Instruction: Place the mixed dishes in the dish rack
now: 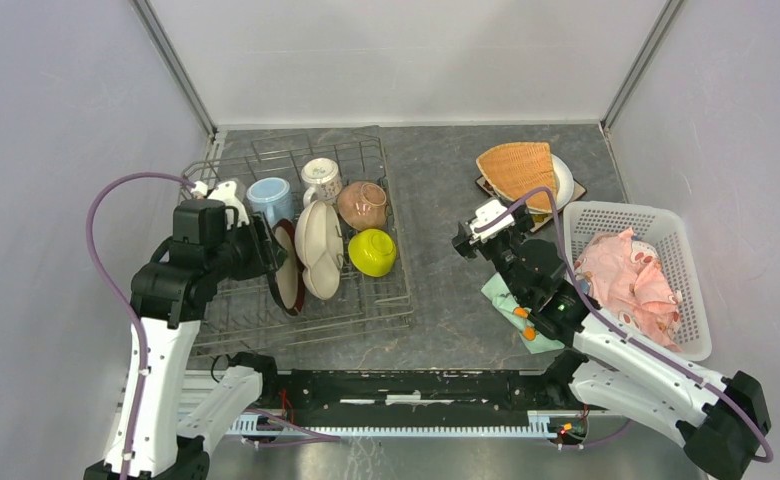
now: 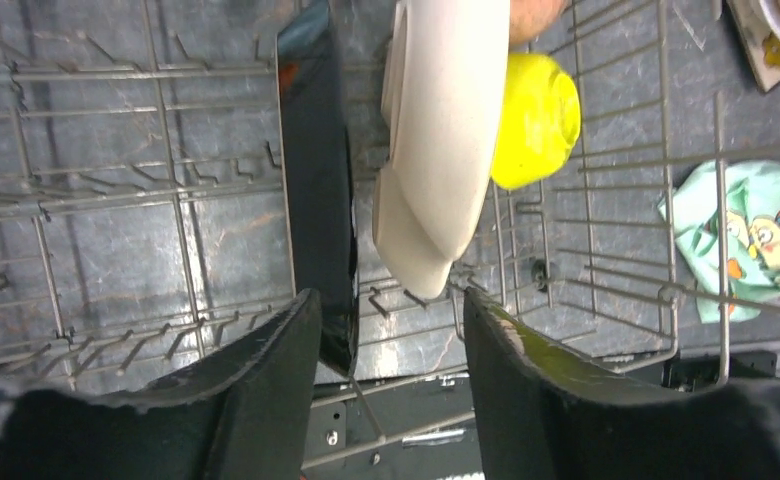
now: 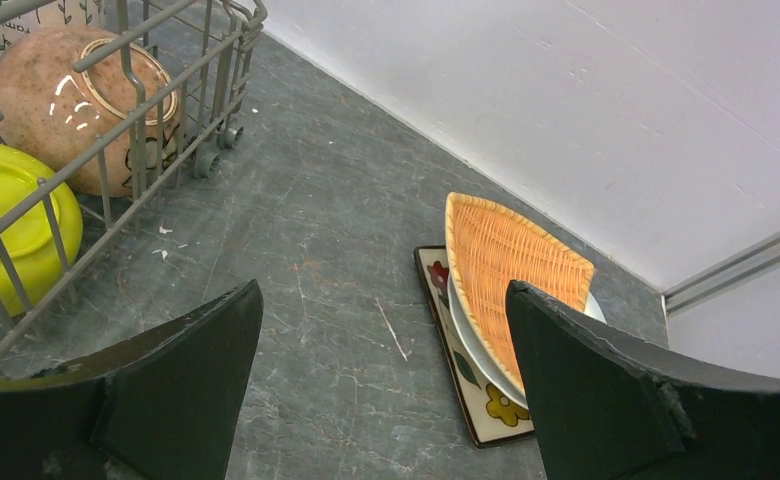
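Observation:
The wire dish rack [image 1: 306,325] holds a blue mug [image 1: 270,200], a printed mug [image 1: 321,178], a brown bowl [image 1: 364,206], a yellow bowl [image 1: 373,252], cream dishes [image 1: 321,240] and a dark-rimmed plate [image 1: 286,280]. My left gripper is over the rack beside that plate, whose dark back [image 2: 316,200] is near one finger; its fingers are apart, and nothing clearly sits between them. My right gripper is open and empty above the counter, right of the rack.
At back right a woven orange tray [image 1: 514,165] lies on a white plate and patterned platter. A white basket [image 1: 691,280] with pink cloth stands at right, near a mint cloth [image 1: 511,330]. The counter between rack and platter is clear.

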